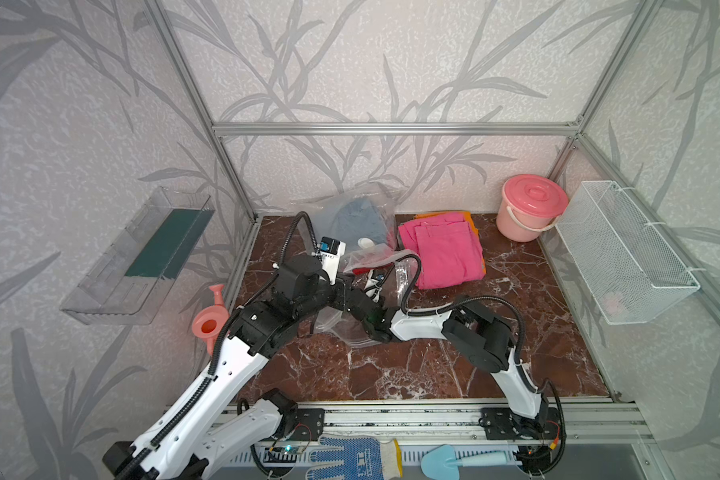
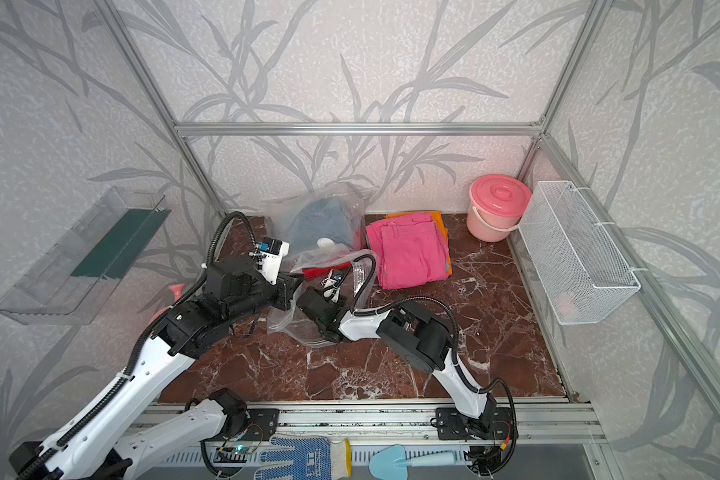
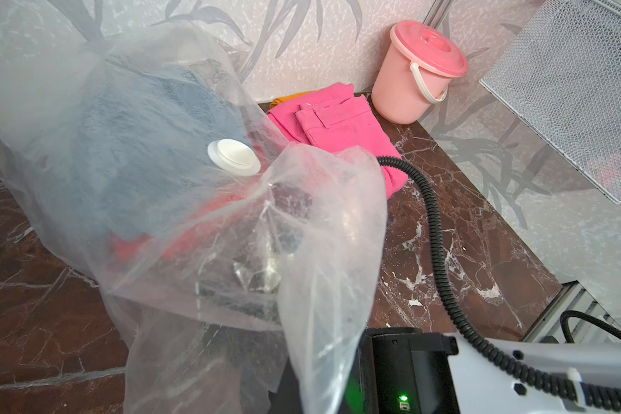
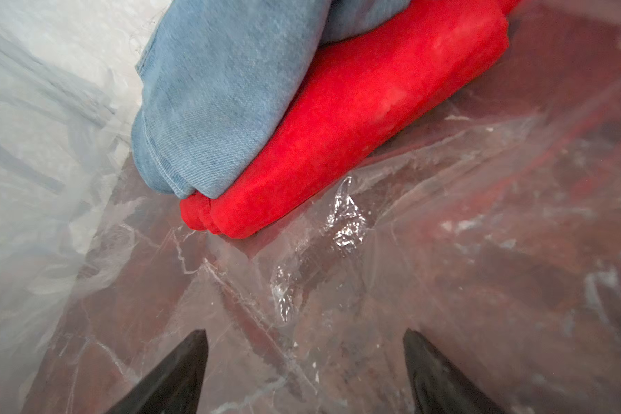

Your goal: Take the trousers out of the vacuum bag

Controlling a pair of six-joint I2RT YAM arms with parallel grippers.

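The clear vacuum bag [image 3: 172, 276] with a white valve [image 3: 233, 157] lies at the back left of the table. Inside it, blue jeans [image 4: 227, 82] rest on a red folded garment [image 4: 365, 103]. My right gripper reaches inside the bag, its fingers [image 4: 172, 376] apart with nothing between them, short of the garments. At the bag's mouth my left gripper [image 1: 345, 289] is shut; the raised plastic drapes over its tips in the left wrist view, hiding them, and I cannot tell how much film is pinched.
Folded pink trousers [image 1: 441, 252] lie on an orange piece right of the bag. A pink lidded bucket [image 1: 529, 209] stands in the back right corner, with a white mesh basket [image 1: 628, 256] on the right wall. The table's front right is clear.
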